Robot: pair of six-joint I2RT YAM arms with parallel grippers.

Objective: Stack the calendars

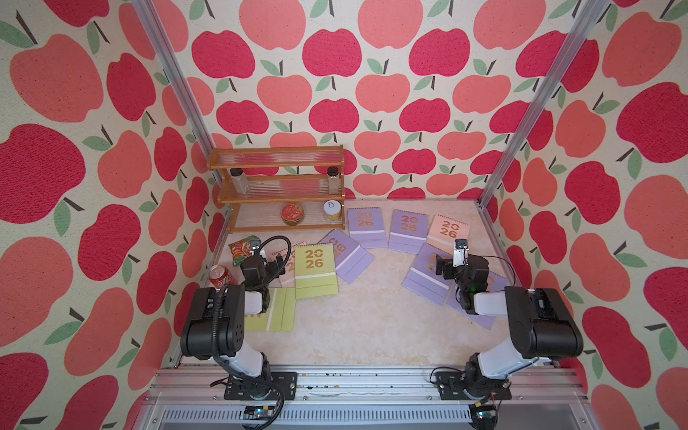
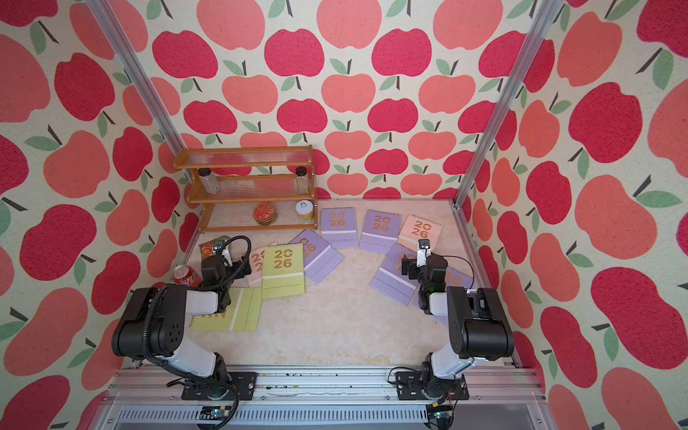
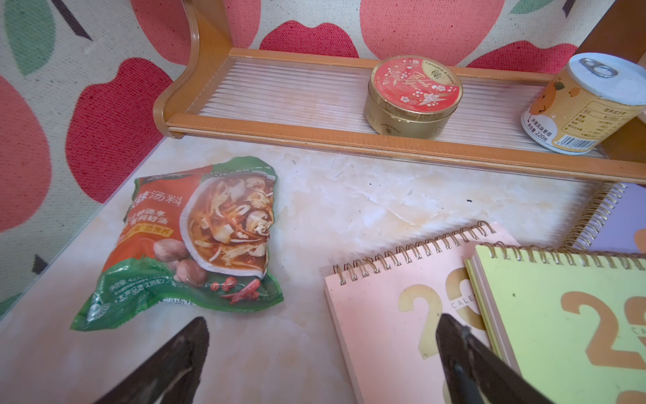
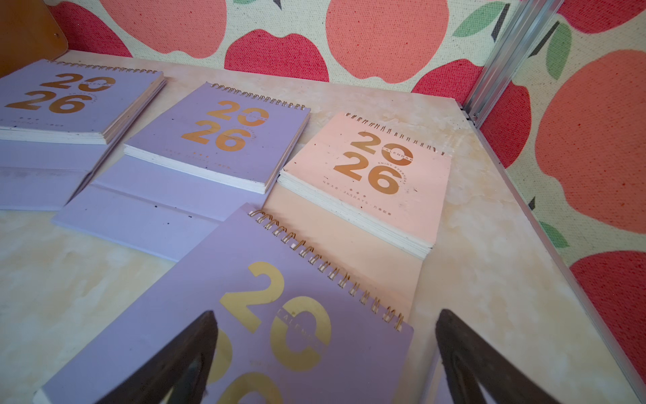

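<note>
Spiral-bound 2026 calendars lie spread over the table. At the left, a green calendar (image 1: 315, 268) overlaps a pink calendar (image 3: 397, 296), and another green calendar (image 1: 281, 315) lies in front. Beside them is a tilted purple calendar (image 1: 349, 256). Two purple calendars (image 1: 367, 227) (image 1: 408, 230) and a pink calendar (image 4: 377, 171) stand along the back. A purple calendar (image 4: 302, 323) lies below my right gripper, with another purple one (image 1: 481, 313) partly hidden under that arm. Both grippers are open and empty; the left gripper hovers by the pink calendar's left edge.
A wooden shelf (image 1: 286, 179) holds jars, a red round tin (image 3: 416, 94) and a can (image 3: 585, 101). A food packet (image 3: 202, 235) and a red can (image 1: 219, 275) sit at the far left. The table's front middle (image 1: 365, 319) is clear.
</note>
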